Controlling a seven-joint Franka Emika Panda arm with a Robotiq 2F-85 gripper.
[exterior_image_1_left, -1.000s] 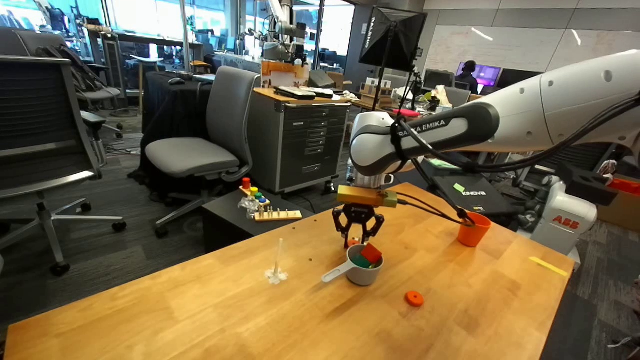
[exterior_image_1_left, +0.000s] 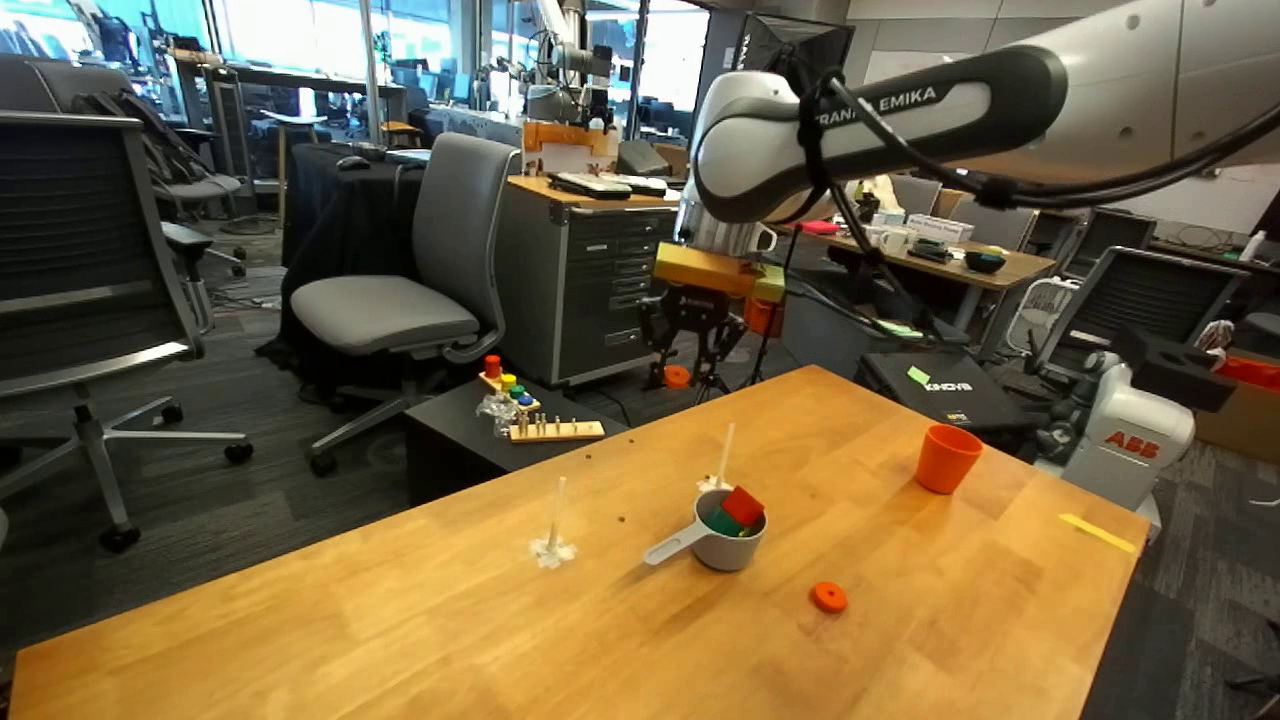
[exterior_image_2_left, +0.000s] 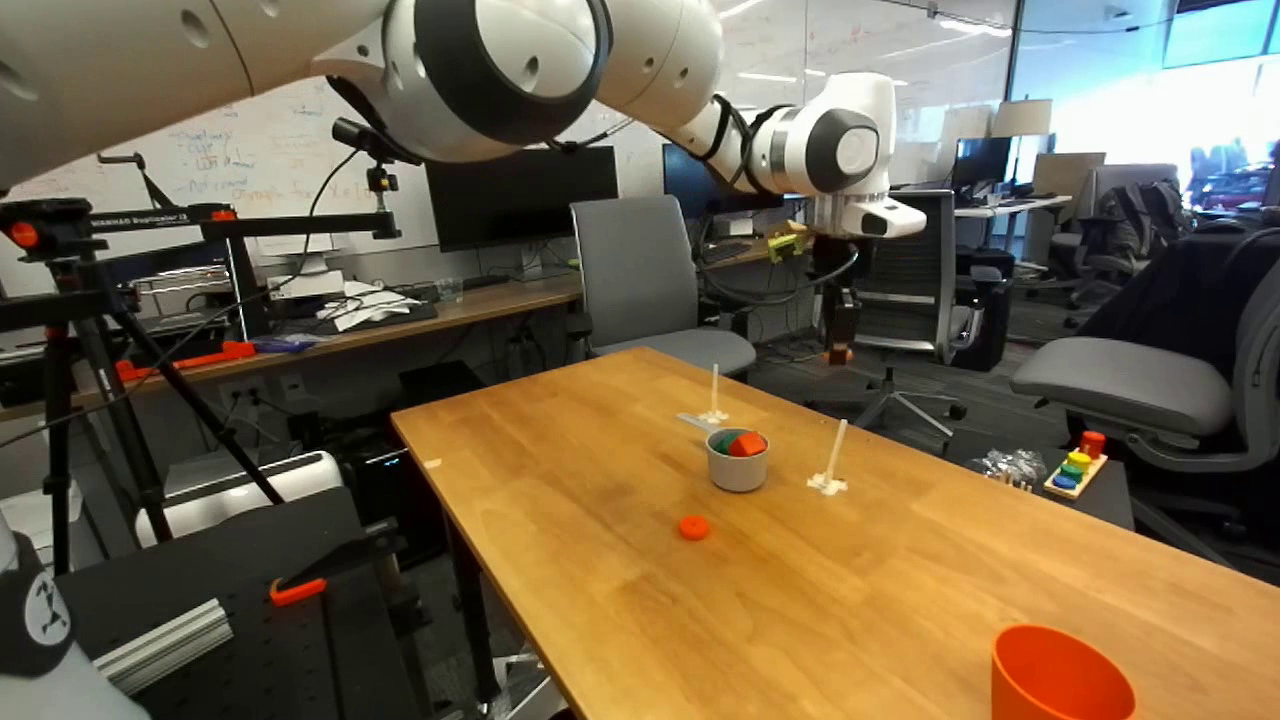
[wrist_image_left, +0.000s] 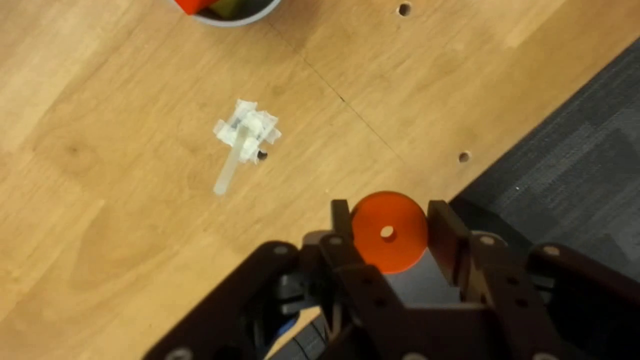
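Note:
My gripper is shut on an orange disc (wrist_image_left: 390, 249) with a hole through its middle, seen face-on in the wrist view. Gripper and disc hang well above the table's far edge in exterior view 1. One white peg (exterior_image_1_left: 726, 456) stands upright on a taped base behind the grey cup, bare. A second bare peg (exterior_image_1_left: 557, 516) stands to its left. The handled grey cup (exterior_image_1_left: 726, 552) holds a red block (exterior_image_1_left: 744, 506) and a green piece (exterior_image_1_left: 723, 522). Another orange disc (exterior_image_1_left: 829, 596) lies flat on the table, in front of the cup.
An orange cup (exterior_image_1_left: 948, 458) stands upright at the table's right side. Beyond the table edge, a black box (exterior_image_1_left: 462, 446) carries a coloured peg toy (exterior_image_1_left: 509, 386) and a wooden pegboard (exterior_image_1_left: 555, 430). The table's left half is mostly clear.
The gripper rose from low beside the far peg, behind the grey cup, carrying the orange disc up with it. The peg behind the cup now shows bare. Cup and loose disc stayed put.

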